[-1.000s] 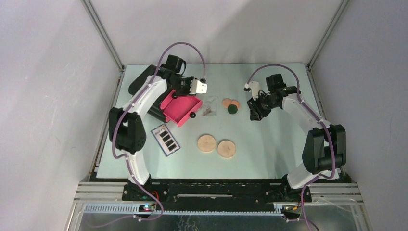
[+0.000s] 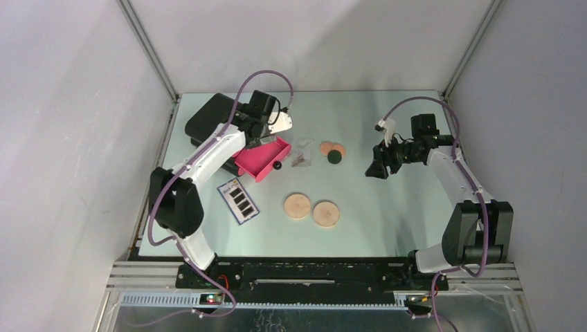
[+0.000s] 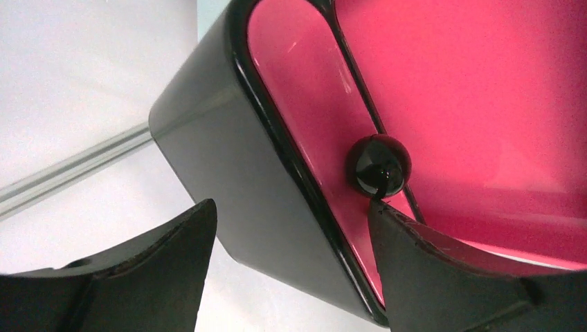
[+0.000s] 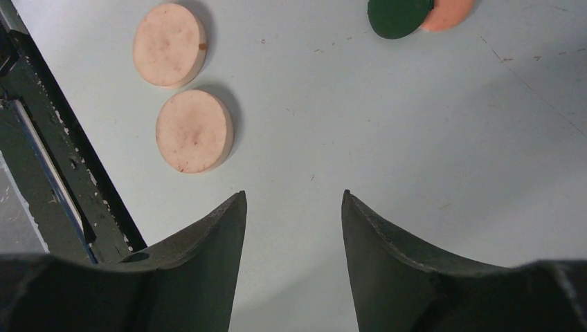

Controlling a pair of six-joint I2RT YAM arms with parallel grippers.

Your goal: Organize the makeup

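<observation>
A dark box with pink drawers stands at the back left; one pink drawer is pulled out, bare inside where visible. My left gripper is open over the box. In the left wrist view, one fingertip appears just below a round black knob on a narrow pink front; I cannot tell whether they touch. No item is held between the left fingers. On the right side, my right gripper is part open above bare table. Two round beige puffs lie front centre, and a dark green disc overlaps orange ones.
A flat palette with several dark panels lies front left. Right of the drawer is a clear packet. The table is free at the right and front right.
My right arm has moved right, away from the orange discs. The items on the table stay put.
</observation>
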